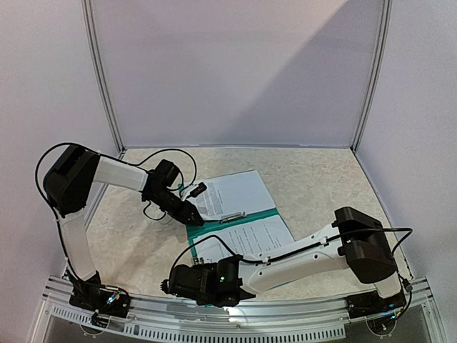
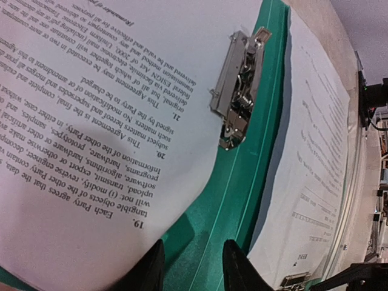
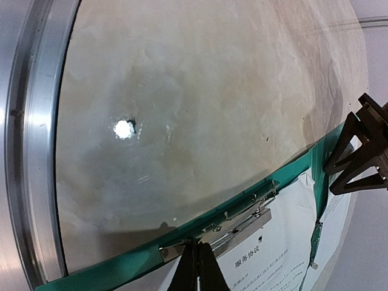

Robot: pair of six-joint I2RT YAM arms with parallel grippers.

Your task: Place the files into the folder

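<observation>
The green folder (image 1: 208,227) lies open, with a printed sheet (image 1: 239,195) on its far half and another sheet (image 1: 257,239) on its near half. Beside the spine sits a metal clip (image 2: 237,91). My left gripper is partly open above the folder's left end, with nothing between its fingers. In the right wrist view, my right gripper is shut at the near cover's edge, by a second clip (image 3: 242,230). The cover looks tilted up along this edge. The right arm hides much of the near half from above.
A metal rail (image 1: 243,314) runs along the table's front edge, close to the right gripper. Bare table (image 1: 325,182) lies to the right and behind the folder. Cables loop around both arms.
</observation>
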